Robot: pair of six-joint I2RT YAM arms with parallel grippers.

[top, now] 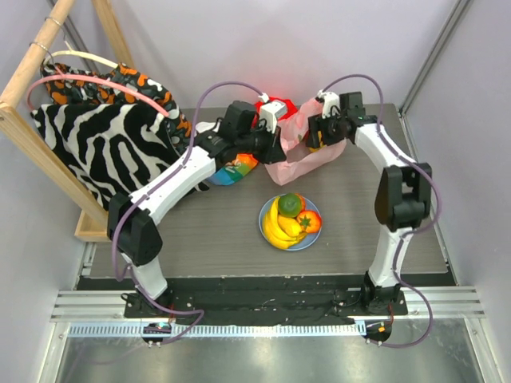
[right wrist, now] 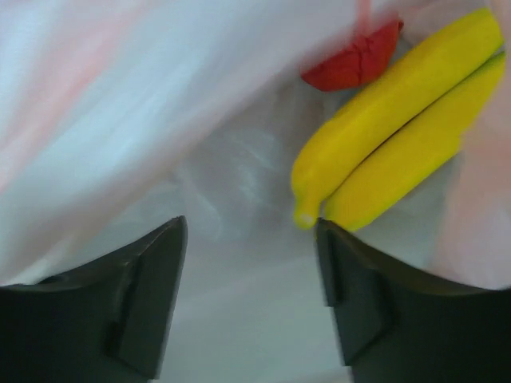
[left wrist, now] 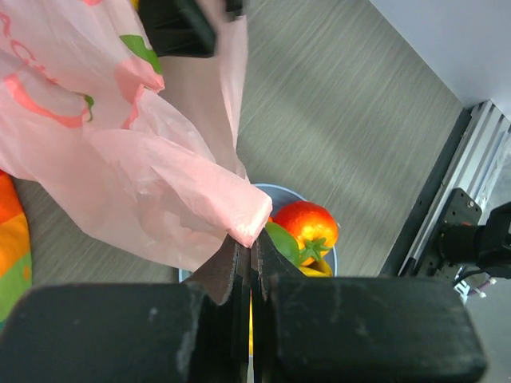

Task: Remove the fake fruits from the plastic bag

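My left gripper (top: 273, 148) is shut on the edge of the pink plastic bag (left wrist: 136, 152). My right gripper is part open inside the bag; between its fingers only the bag's lining shows. Ahead of it, in the right wrist view, lie two yellow banana-like fruits (right wrist: 383, 112) and a red fruit (right wrist: 351, 64), partly hidden by plastic. In the top view a blue plate (top: 263, 235) in front of the bag holds bananas (top: 278, 235), a green fruit (top: 289, 204) and orange-red fruits (top: 310, 222).
A wooden rack (top: 60, 167) with patterned bags stands on the left. A colourful bag (top: 235, 171) lies behind my left arm. The table is clear at the front left and right of the plate, with walls behind and to the right.
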